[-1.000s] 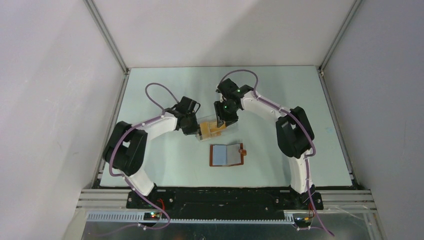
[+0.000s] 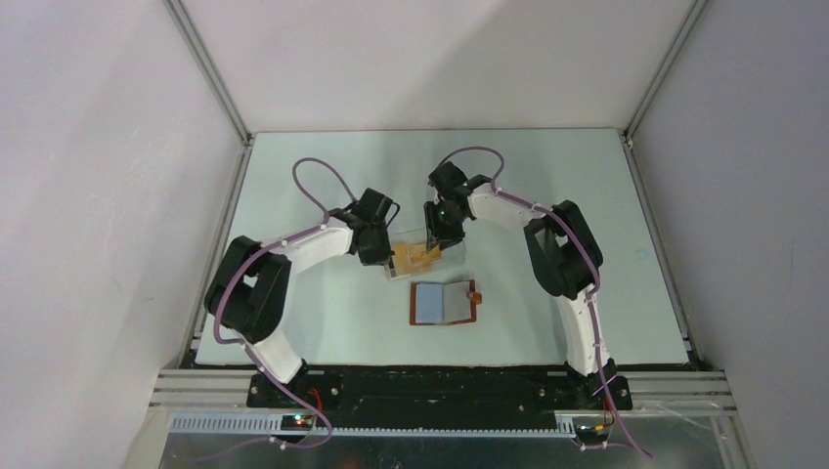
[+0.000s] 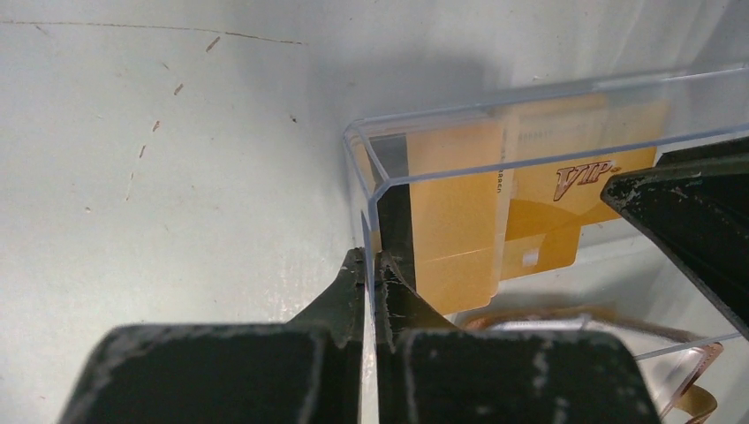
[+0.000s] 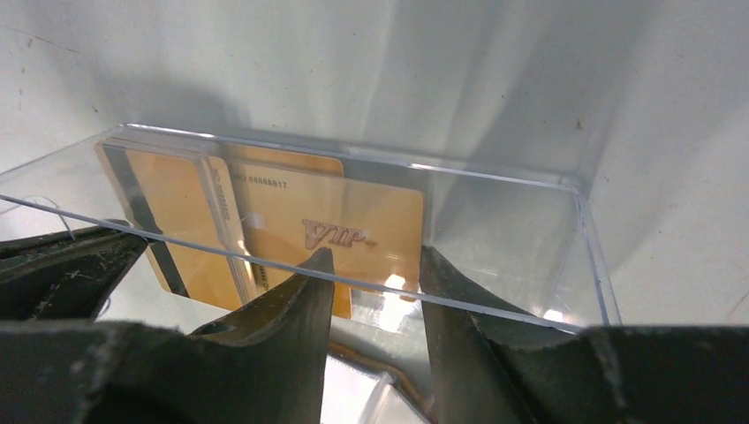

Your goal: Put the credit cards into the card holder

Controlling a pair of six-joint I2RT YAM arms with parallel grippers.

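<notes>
A clear plastic box (image 2: 454, 256) holds several gold cards (image 2: 401, 258), one printed VIP (image 3: 578, 184). My left gripper (image 2: 383, 256) is shut at the box's left end, its tips pressed together at the wall (image 3: 370, 265). My right gripper (image 2: 436, 240) reaches over the box from the back right; in the right wrist view its fingers stand part open at the VIP card's edge (image 4: 371, 230), and whether they grip it is unclear. An open card holder (image 2: 445, 303) with a brown rim lies in front of the box.
Bare white table (image 2: 342, 322) surrounds the box and holder, with walls at back and sides. Both arms occupy the middle from either side.
My right gripper has moved slightly down in the top view, toward the near side. The left gripper and box have shifted slightly right.
</notes>
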